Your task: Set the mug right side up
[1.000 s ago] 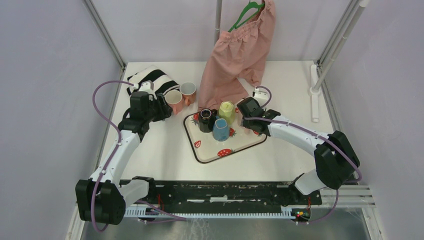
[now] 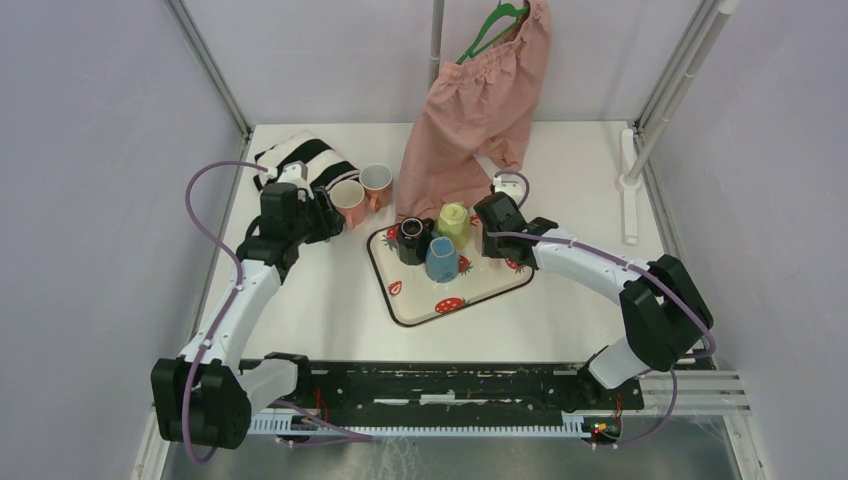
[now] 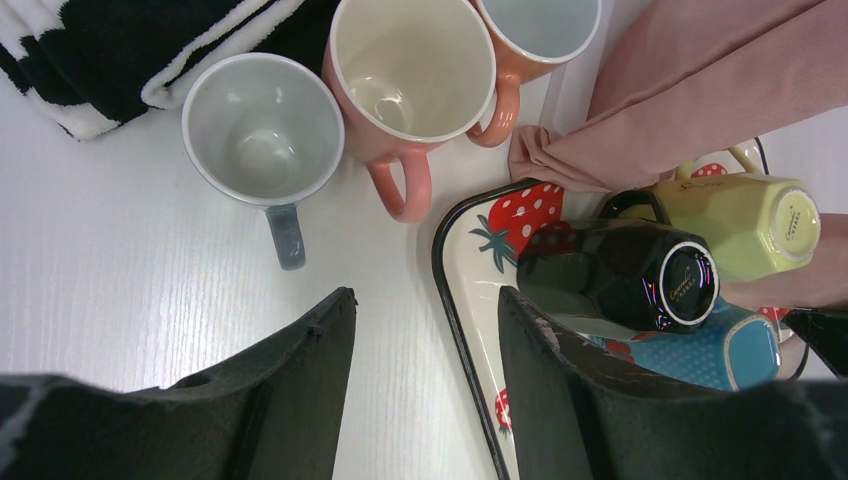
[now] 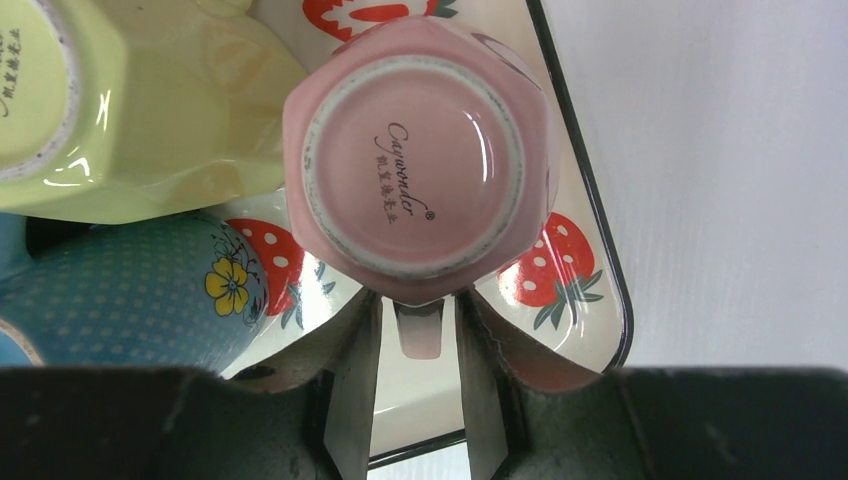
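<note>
Bottom up on the strawberry tray stands a pink mug, its base ring and printed lettering facing the camera in the right wrist view. Its handle points toward my right gripper. The two fingers stand on either side of that handle, part open, with a narrow gap showing on both sides. In the top view the right gripper mostly hides this mug. My left gripper is open over bare table left of the tray, nothing between its fingers. Ahead of it is a white-and-grey mug, mouth up.
Black, yellow-green and blue mugs crowd the tray beside the pink one. Two coral mugs stand mouth up near a striped cloth. Pink fabric hangs behind the tray. Table right of the tray is clear.
The right gripper has turned and shifted slightly near the pink mug. The left arm and the mugs appear unmoved.
</note>
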